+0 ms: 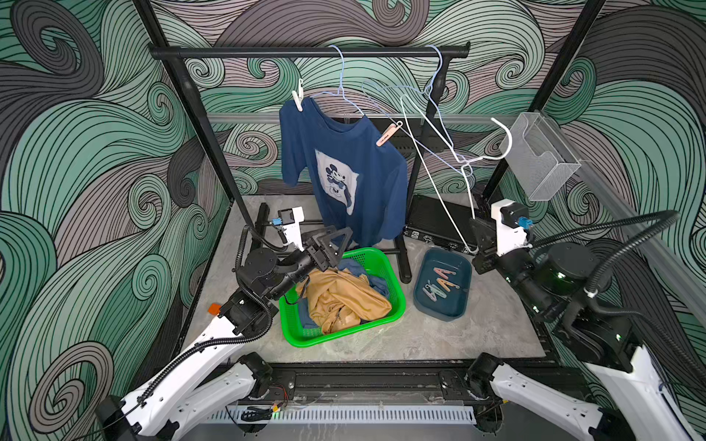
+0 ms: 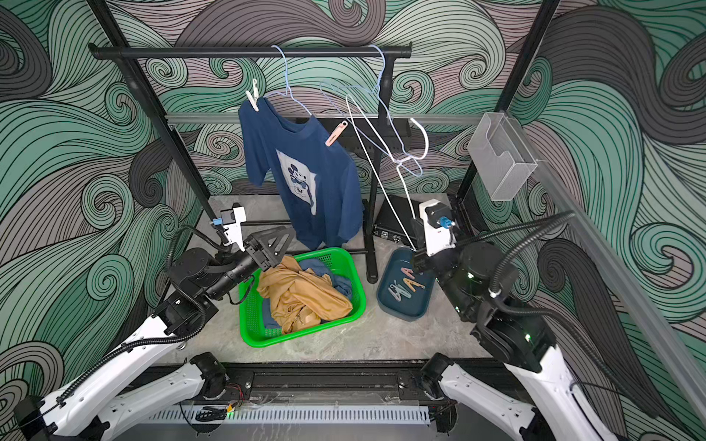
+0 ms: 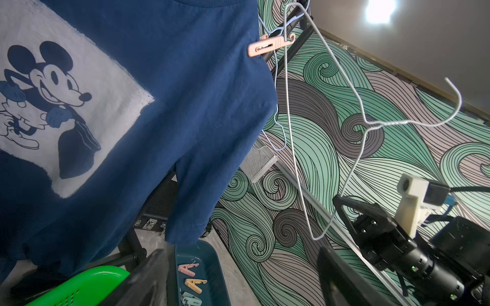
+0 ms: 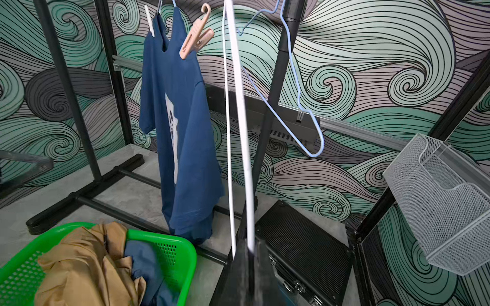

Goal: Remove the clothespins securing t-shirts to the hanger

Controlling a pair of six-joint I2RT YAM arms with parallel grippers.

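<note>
A blue T-shirt [image 1: 342,202] hangs from a light-blue hanger, with a white clothespin [image 1: 298,95] at one shoulder and a pink clothespin [image 1: 389,132] at the other. My right gripper [image 1: 481,242] is shut on a bare white wire hanger [image 4: 237,91], raised right of the shirt. My left gripper [image 1: 331,242] stands open and empty in front of the shirt's lower part, above the green basket [image 1: 399,301] of crumpled clothes. A teal tray [image 1: 441,308] holds several loose clothespins.
The rack's bar [image 1: 257,51] carries another light-blue hanger at right. A mesh holder [image 1: 540,158] is on the right rail; a black case [image 4: 306,255] lies at back right. Bare table surrounds the basket and tray.
</note>
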